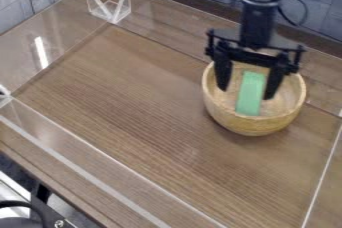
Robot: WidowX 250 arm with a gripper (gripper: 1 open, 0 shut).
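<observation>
A tan bowl [227,112] sits on the wooden table at the right, with a green oblong block [249,93] lying inside it. My black gripper [250,71] is lowered over the bowl from the back, its open fingers spread to either side above the block's far end, near the bowl's rim. Whether the fingertips touch anything is hard to tell.
The wooden table [107,132] is largely bare to the left and front. A clear wire-like or plastic object [110,4] stands at the back left edge. Dark cables show at the left and lower left edges.
</observation>
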